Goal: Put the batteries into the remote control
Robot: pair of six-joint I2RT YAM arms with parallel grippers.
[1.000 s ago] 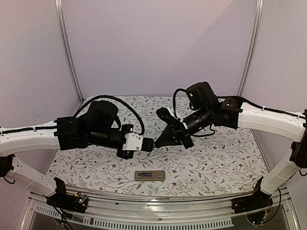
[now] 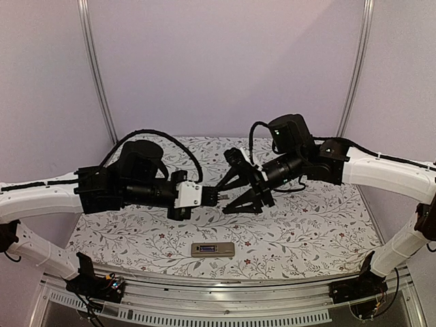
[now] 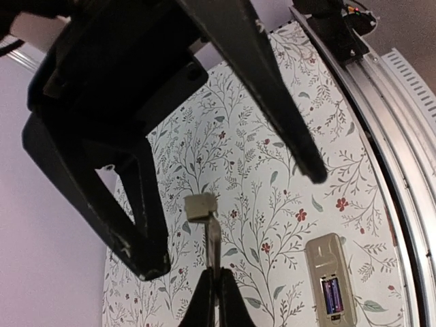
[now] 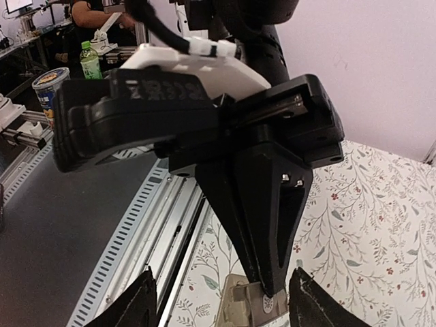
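A beige remote control (image 2: 227,250) lies flat near the table's front edge, its open compartment facing up. Purple-and-dark batteries (image 3: 332,296) sit inside that compartment. Above the table, my left gripper is shut on a small beige-grey cover, which appears nearly edge-on in the left wrist view. My right gripper (image 2: 223,199) stands open at the cover's free end, one finger (image 3: 310,167) to each side and apart from it. In the right wrist view, the cover and the left fingertips partly hide the remote.
The flowered tabletop (image 2: 306,238) around the remote is clear. A metal rail (image 2: 204,289) runs along the front edge. Both arms meet closely over the middle of the table, with pale walls behind and at the sides.
My right gripper's fingers have parted and come off the cover. The remote has not moved.
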